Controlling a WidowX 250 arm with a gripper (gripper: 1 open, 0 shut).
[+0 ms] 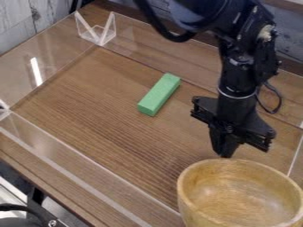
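Note:
A black robot arm reaches down from the top right to its gripper (222,140), which hangs low over the wooden table just behind a large yellow-tan bowl (239,193) at the bottom right. Whether the fingers are apart or closed is hard to make out, and nothing clearly shows between the fingertips. A green block (159,94) lies on the table to the left of the arm.
A clear plastic V-shaped stand (97,28) stands at the back left near the wall. Apart from the green block and the clear stand, the middle and left of the wooden table (89,124) are bare. Dark cables show at the bottom left edge.

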